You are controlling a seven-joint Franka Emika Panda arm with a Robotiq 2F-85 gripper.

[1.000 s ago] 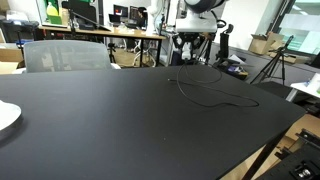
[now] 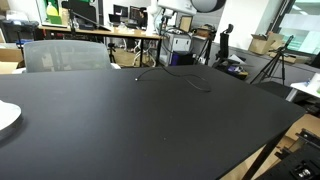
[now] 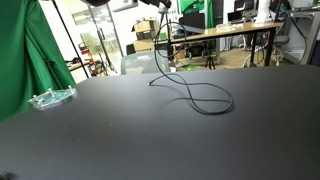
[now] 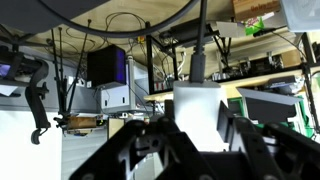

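A thin black cable [image 3: 232, 102] lies in a loose loop on the dark table, and part of it rises toward the arm at the top of exterior view 2. Over the far part of the table, the same cable [image 2: 208, 89] trails along the surface in exterior view 1. In the wrist view my gripper is shut, with the black cable [image 4: 200, 48] coming out from between its fingertips. A pale grey block shows at the grip; whether it is a fingertip or the cable's end is unclear. The gripper is raised well above the tabletop.
The black table [image 2: 130, 130] is mostly bare in front. A white round object [image 2: 8, 115] sits at its left edge, and a clear container [image 3: 52, 98] stands at the left in exterior view 2. Chairs and cluttered desks stand beyond the table.
My gripper has risen toward the top of exterior view 1. The cable on the table has slid to the left and farther back, and less of it rests on the surface.
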